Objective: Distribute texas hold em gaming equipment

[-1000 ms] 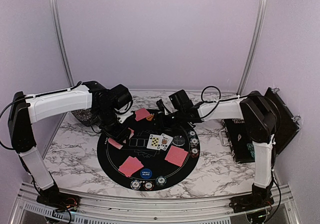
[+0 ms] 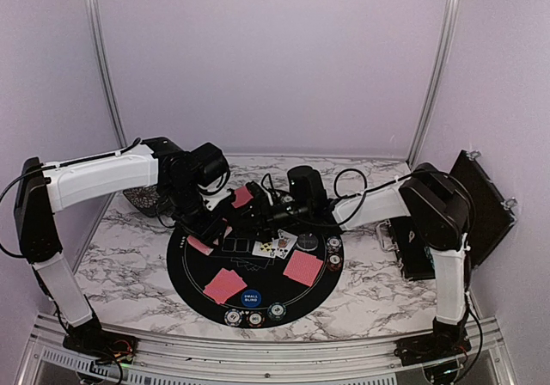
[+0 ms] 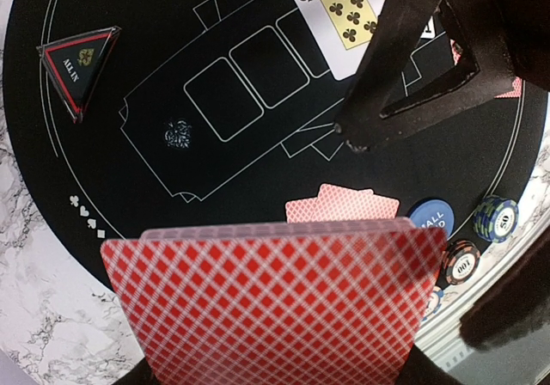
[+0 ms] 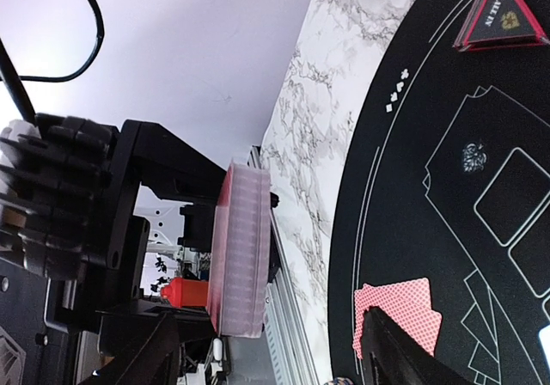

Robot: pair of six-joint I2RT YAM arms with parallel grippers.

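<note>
In the left wrist view a red-backed card deck (image 3: 275,299) fills the lower middle, clamped in my left gripper. The right wrist view shows this deck (image 4: 243,252) edge-on, held above the mat between the left fingers. My right gripper stands open close to the deck, its fingers apart with nothing gripped. Seen from above, both grippers meet over the upper part of the black mat (image 2: 185,282). Two face-up cards (image 2: 266,247), one an eight of clubs, lie near the mat's middle. Face-down cards rest at the front left (image 2: 225,286) and right (image 2: 303,267).
A blue small blind button (image 2: 250,299) and chip stacks (image 2: 277,311) line the mat's front edge; more chips (image 2: 334,244) stand right. The ALL IN triangle (image 3: 79,69) lies on the mat. An open case (image 2: 412,247) stands far right, a dark mesh basket (image 2: 142,198) at back left.
My right gripper has moved left and slightly toward the front, up to the left gripper, now partly covering the mat's upper middle. The left arm has stayed nearly still.
</note>
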